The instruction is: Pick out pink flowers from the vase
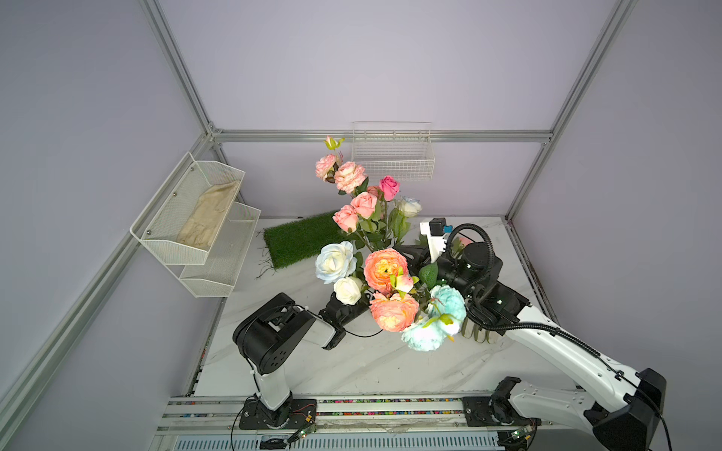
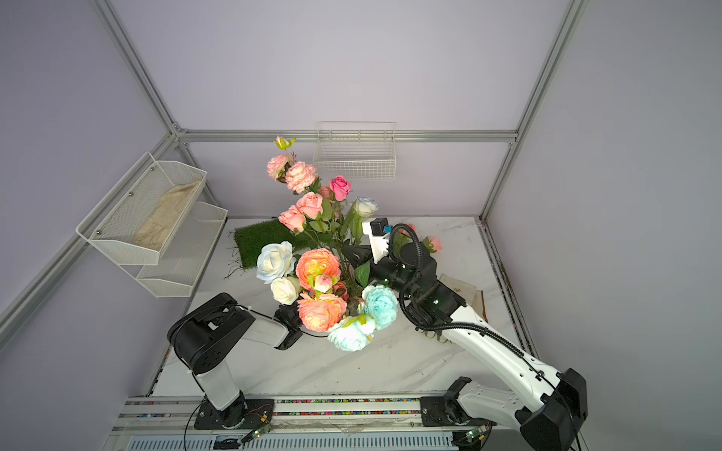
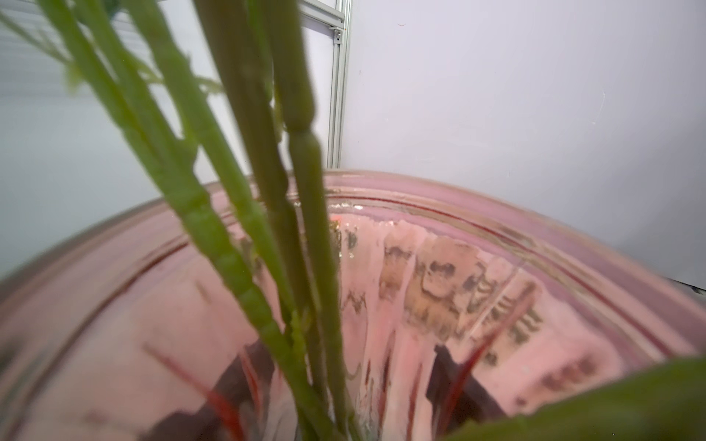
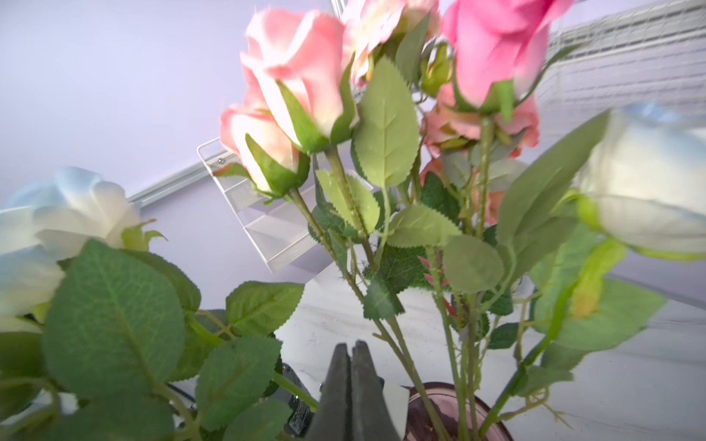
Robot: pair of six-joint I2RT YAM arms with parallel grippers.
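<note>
A pink-tinted glass vase [image 3: 551,272] fills the left wrist view, green stems [image 3: 220,242] rising from it. Dark fingers [image 3: 463,389] of my left gripper show through the glass, on either side of the vase. Pale pink roses [image 4: 294,81] and a hot pink rose [image 4: 507,51] stand upright in the right wrist view; from above, the pink heads [image 1: 350,177] lean to the back left. My right gripper is shut beside the stems, just left of the vase mouth, nothing visible between its fingertips. Flower heads hide the vase from above.
Orange peonies [image 1: 386,270], turquoise blooms [image 1: 448,303] and white roses [image 1: 336,262] crowd around the right gripper. Pink flowers [image 2: 432,243] lie behind the right arm. Green turf [image 1: 301,239] lies at the back left; a glove [image 1: 477,330] is on the right. The front table is clear.
</note>
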